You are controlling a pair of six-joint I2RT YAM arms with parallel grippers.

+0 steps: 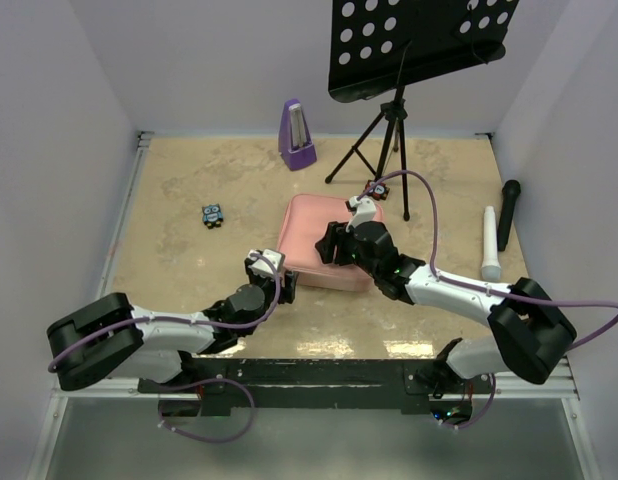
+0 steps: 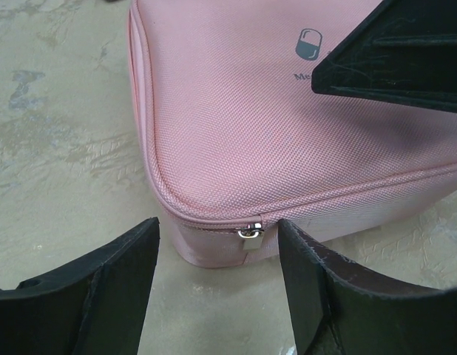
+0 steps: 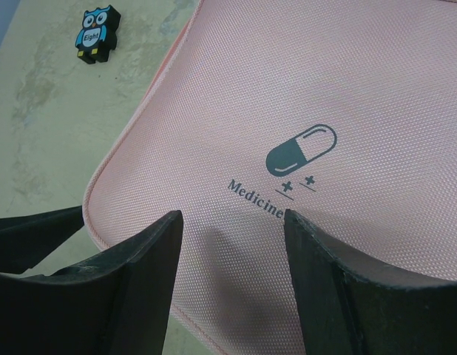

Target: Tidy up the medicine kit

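The pink medicine kit [image 1: 310, 228], closed and printed "Medicine" with a pill symbol [image 3: 300, 149], lies mid-table. My left gripper is open at its front left corner, fingers either side of a small metal zipper pull [image 2: 250, 236] on the rim. My right gripper is open over the lid, its fingertips on or just above the fabric near the printing.
A small owl block marked "Eight" [image 1: 213, 216] sits left of the kit. A purple metronome [image 1: 297, 140] and a black music stand [image 1: 400, 115] are behind. White and black cylinders [image 1: 490, 243] lie at right. The left table area is clear but for the owl block.
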